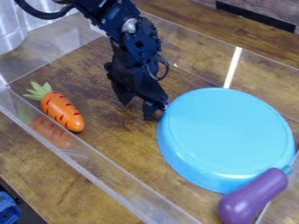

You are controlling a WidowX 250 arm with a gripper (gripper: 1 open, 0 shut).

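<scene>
The dark robot gripper [138, 100] hangs low over the wooden floor of the clear-walled bin, left of and close beside the upper left rim of a blue lid-like disc [219, 136]. Its fingertips are dark against shadow, so I cannot tell whether it is open, shut or holding anything. An orange toy carrot [62, 110] with green leaves lies to the left, apart from the gripper. A purple toy eggplant [249, 199] lies at the lower right, against the disc's edge.
The bin's clear wall [105, 184] runs along the lower left. A blue object [6, 210] sits outside at the bottom left corner. Bare wood shows behind the gripper and between carrot and disc.
</scene>
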